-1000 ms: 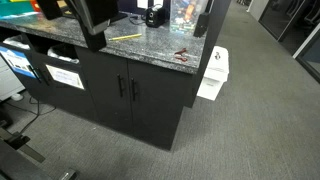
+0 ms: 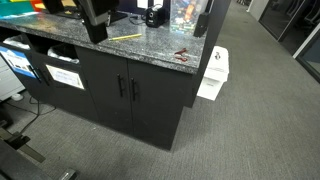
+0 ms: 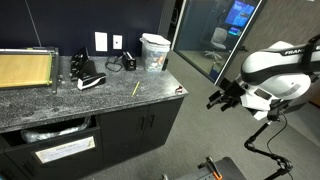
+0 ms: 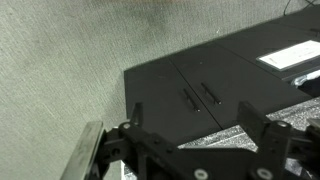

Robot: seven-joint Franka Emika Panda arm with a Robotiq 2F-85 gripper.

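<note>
My gripper stands open in the wrist view, with one finger [image 4: 138,115] at left and the other at right. Nothing lies between them; black cabinet doors and grey carpet show beyond. In exterior view 2 the gripper [image 3: 224,98] hangs on the white arm [image 3: 278,72], right of the counter and apart from it. On the speckled counter [image 3: 100,98] lie a thin yellow stick [image 3: 136,88] and a small red item [image 3: 180,90] near the right edge. A clear tub [image 3: 155,52] with mixed contents stands at the back.
Black devices [image 3: 88,70] stand at the counter's back, and a wooden-looking board [image 3: 28,68] is at its left. A white bin [image 2: 214,73] stands on the floor beside the cabinet [image 2: 130,100]. Open carpet lies to the right.
The dark arm part at the top left of exterior view 1 has shifted slightly upward and turned a little. The counter and its objects look the same.
</note>
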